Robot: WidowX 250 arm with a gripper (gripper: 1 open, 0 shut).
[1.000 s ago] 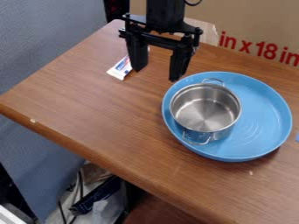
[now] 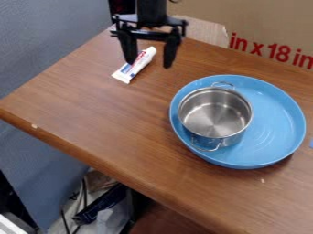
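The black gripper [image 2: 148, 47] is at the top middle, its two fingers standing apart above a white tube [image 2: 135, 65] with red and blue print that lies on the wooden table. Nothing shows between the fingertips other than the tube and table behind them. A steel pot [image 2: 215, 114] with wire handles sits on a blue plate [image 2: 279, 124] at the right.
The left and front of the wooden table [image 2: 98, 119] are bare. A cardboard box [image 2: 263, 32] with printed lettering stands at the back right. Cables and clutter lie below the table's left edge.
The gripper has moved away toward the back and left, higher in the view and nearer the tube. The pot, plate and tube look unmoved.
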